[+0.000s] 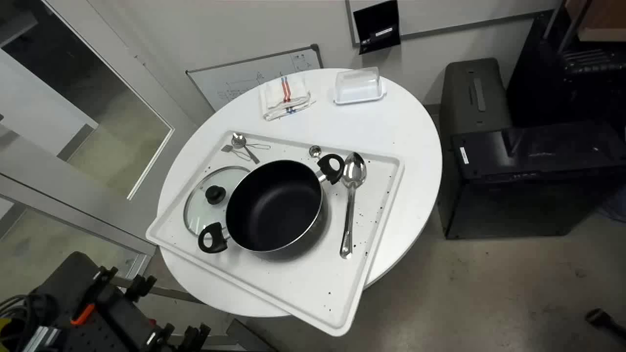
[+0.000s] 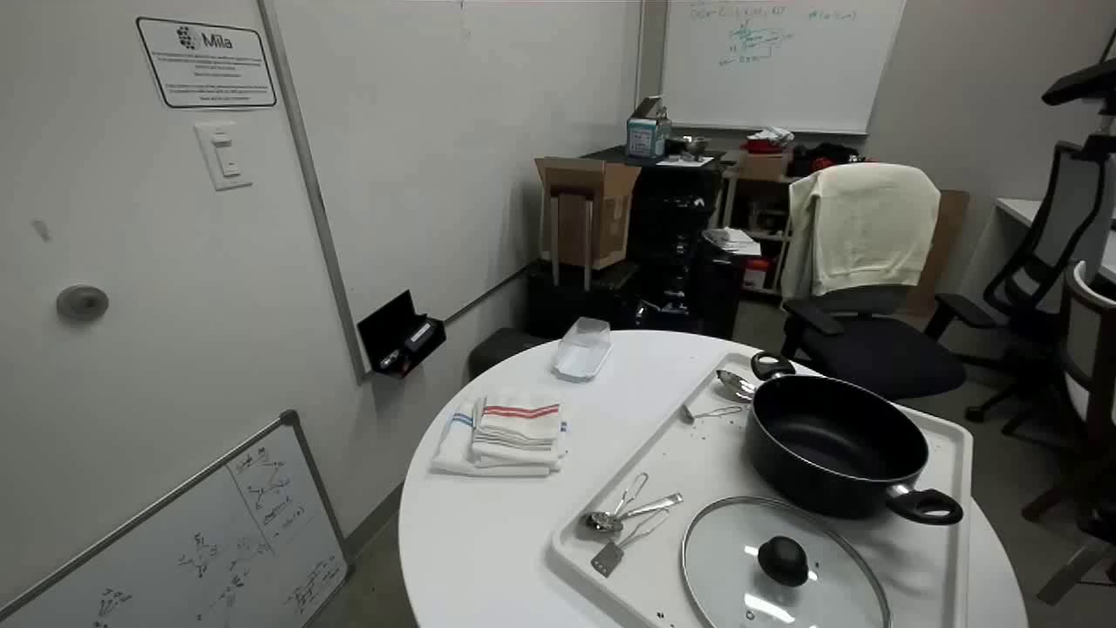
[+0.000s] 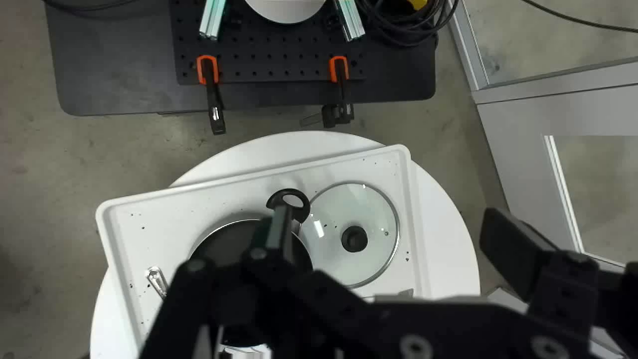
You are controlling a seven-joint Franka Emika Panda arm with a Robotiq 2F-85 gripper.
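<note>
A black two-handled pot (image 1: 274,205) stands empty on the white tray (image 1: 311,299). Beside it lies a glass lid (image 3: 351,233) with a black knob, flat on the tray. In exterior view 1 a large metal spoon (image 1: 350,193) rests to the pot's right. Small utensils (image 2: 630,520) are grouped near a tray corner. High above the tray, my gripper is open in the wrist view, its fingers wide apart and touching nothing. Its dark body hides part of the pot there. Neither exterior view shows the gripper.
On the round white table (image 1: 411,135), a folded striped towel (image 2: 513,434) and a clear-lidded butter dish (image 1: 358,86) sit beyond the tray. One tray corner overhangs the table edge. Clamps (image 3: 213,95) line the black robot base nearby.
</note>
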